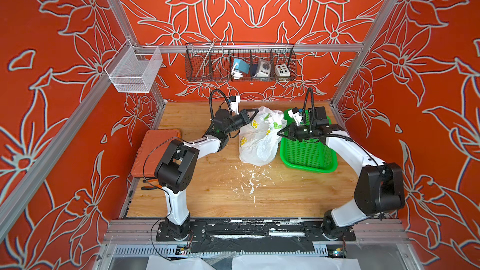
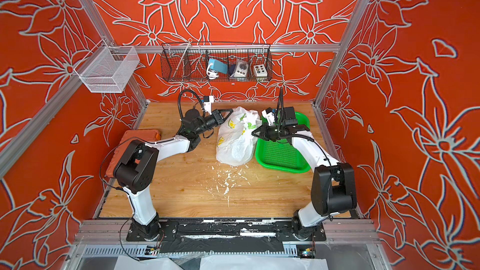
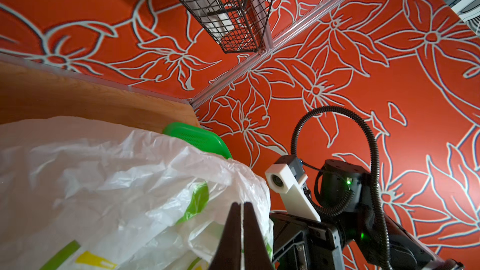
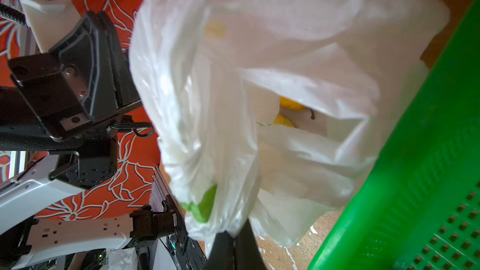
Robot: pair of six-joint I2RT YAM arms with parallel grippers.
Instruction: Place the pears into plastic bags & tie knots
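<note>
A white plastic bag with green and yellow print stands on the table between both arms, its top bunched. Through a gap in its folds in the right wrist view, yellow pears show inside. My right gripper is shut on the bag's gathered edge, beside the green basket. At the bag's upper left, my left gripper is shut with nothing held; its fingertips meet in the left wrist view, with the plastic behind and around them, not pinched.
The green basket sits directly right of the bag under the right arm. White scraps litter the table in front. An orange case lies at the left, and a wire rack hangs behind.
</note>
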